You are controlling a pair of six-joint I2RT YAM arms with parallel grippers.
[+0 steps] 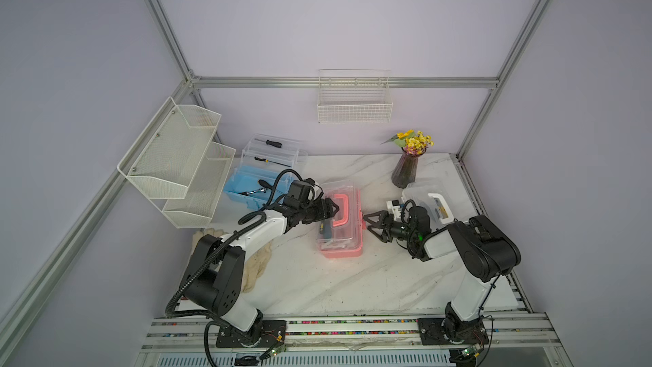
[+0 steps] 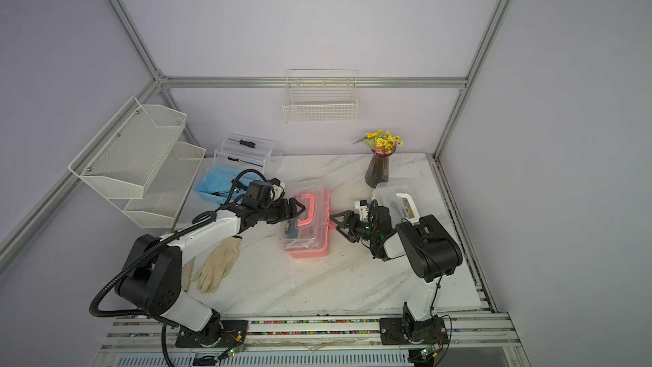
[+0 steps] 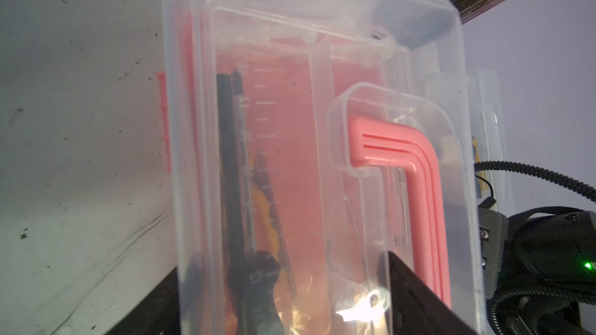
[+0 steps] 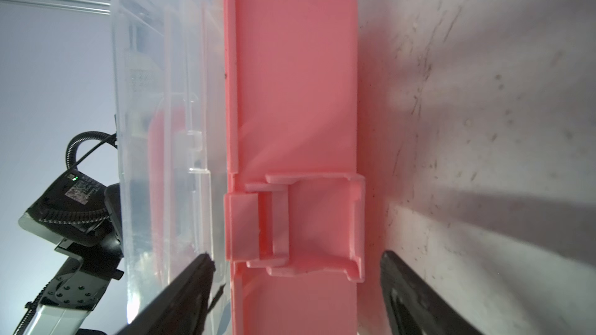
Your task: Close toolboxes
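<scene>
The pink toolbox stands mid-table with its clear lid lying over the base and tools visible through it. My left gripper is shut on part of this lid, beside the pink handle. On the box's right side is a pink latch. My right gripper is open just short of that latch, nothing between its fingers. At the back left, a blue toolbox stands open, its clear trays spread out. Partly hidden behind my right arm is a clear toolbox with a white handle.
A dark vase of yellow flowers stands at the back right. Work gloves lie at the left front. Wire baskets hang on the left and back walls. The table's front middle is clear.
</scene>
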